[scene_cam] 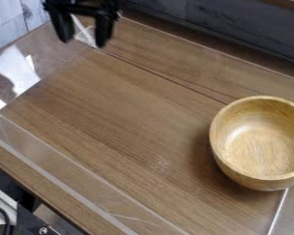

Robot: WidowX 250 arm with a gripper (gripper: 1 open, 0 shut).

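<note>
My gripper (82, 27) is at the top left of the camera view, blurred, its two dark fingers spread open above the back left part of the table, in front of a small clear object that it partly hides. No object shows clearly between the fingers. A round wooden bowl (259, 144) stands at the right, well apart from the gripper.
The wooden table (118, 128) is bare in the middle. A grey wall (211, 23) runs along the back. Clear tape strips cross the left and front. A dark cable (0, 217) shows at the lower left corner.
</note>
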